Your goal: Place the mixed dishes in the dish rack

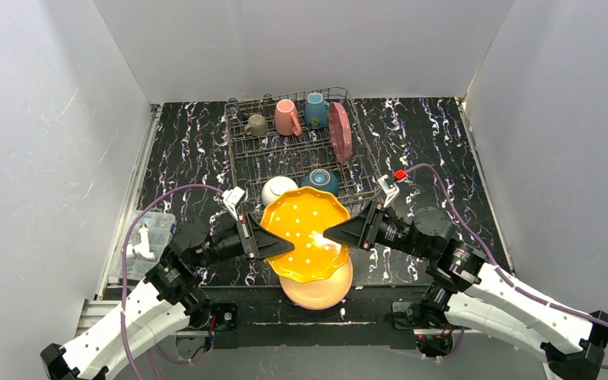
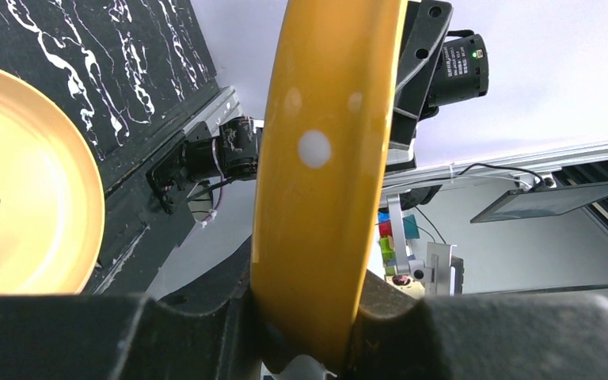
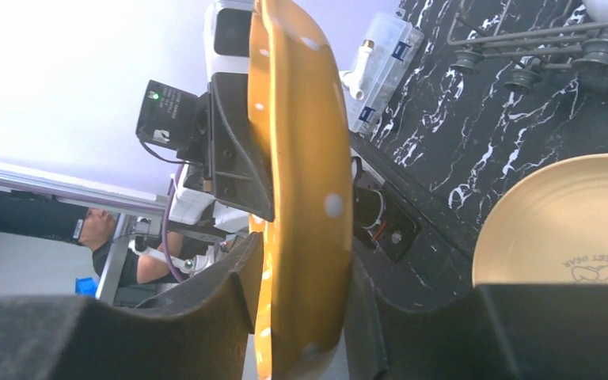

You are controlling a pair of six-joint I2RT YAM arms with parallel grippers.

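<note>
A scalloped yellow plate with white dots (image 1: 306, 229) is held up in front of the dish rack (image 1: 241, 162). On its left rim my left gripper (image 1: 286, 247) is shut; the left wrist view has the plate's edge (image 2: 317, 182) pressed between both fingers. At the opposite rim is my right gripper (image 1: 331, 235). Its fingers (image 3: 368, 324) stand either side of the plate's edge (image 3: 310, 206) in the right wrist view; whether they grip it I cannot tell. Beneath, a peach plate (image 1: 317, 294) rests at the counter's front edge, partly covered.
The rack holds a small olive cup (image 1: 256, 125), a pink mug (image 1: 286, 119), a blue mug (image 1: 316, 112), an upright pink plate (image 1: 340, 133), a white bowl (image 1: 278, 188) and a blue bowl (image 1: 321, 181). A clear bin (image 1: 156, 235) stands left. Counter right of the rack is clear.
</note>
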